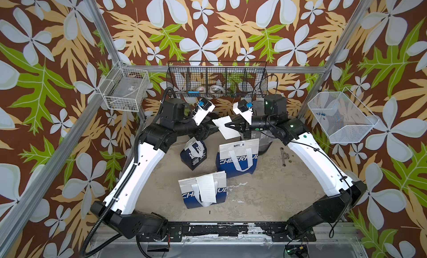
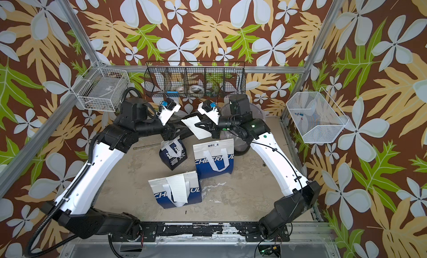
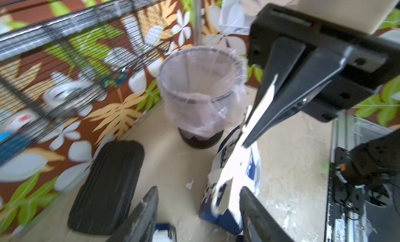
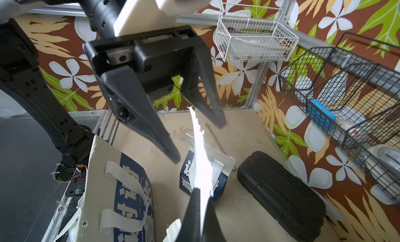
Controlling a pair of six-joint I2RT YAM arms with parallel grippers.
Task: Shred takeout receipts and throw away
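Observation:
A white paper receipt [image 1: 227, 130] hangs upright in the air, one edge pinched by my shut right gripper. Its free end reaches toward my left gripper, which stands open; in the right wrist view the paper's far end shows near the gap between the open left fingers. Another white slip [image 1: 206, 189] lies over the front takeout bag [image 1: 189, 198]. Behind it stand a larger blue-and-white bag [image 1: 235, 167] and a small dark blue bag [image 1: 194, 158]. The lined trash bin [image 3: 204, 89] is mostly hidden by the right arm from above.
On the table at the back lies a black case [image 4: 281, 196]. A black wire basket [image 1: 216, 80] hangs on the back wall, with a white wire basket [image 1: 126, 89] left and a mesh basket [image 1: 342, 115] right. The table's front right is largely clear.

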